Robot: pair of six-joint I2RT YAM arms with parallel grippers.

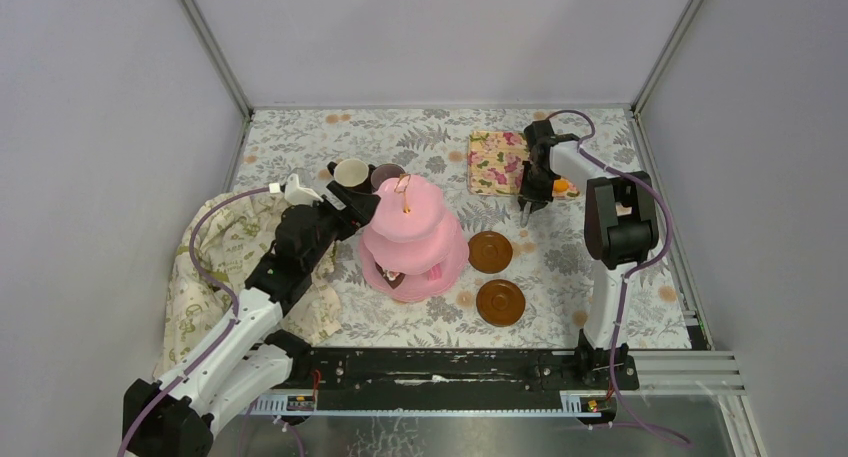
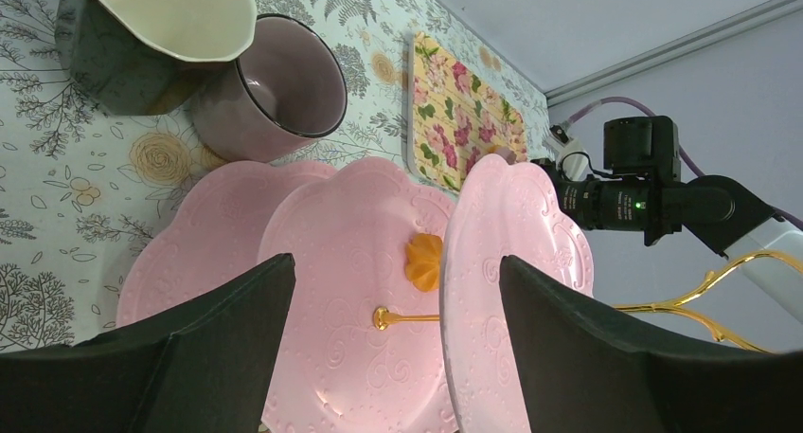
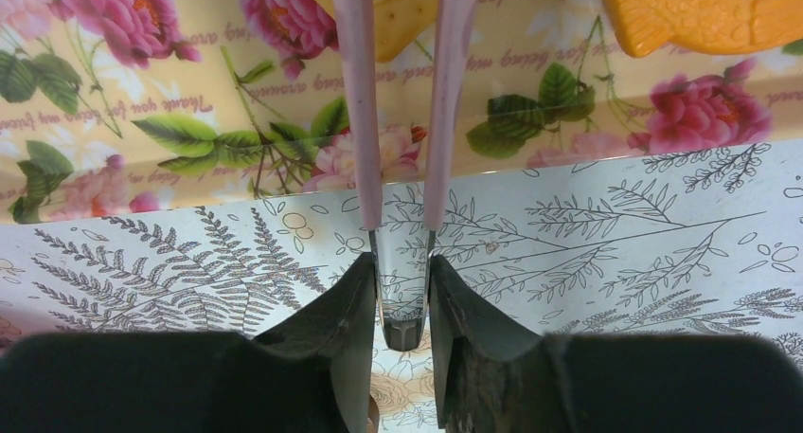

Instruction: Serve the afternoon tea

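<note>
A pink three-tier stand sits in the middle, with an orange pastry on a tier. My left gripper hovers at its upper left, fingers apart around empty space in front of the top plate. My right gripper is shut on pink-tipped tongs, their tips over orange fish-shaped pieces on the floral tray.
A cream cup and mauve cup stand behind the stand. Two brown saucers lie to its right. A crumpled cloth covers the table's left side.
</note>
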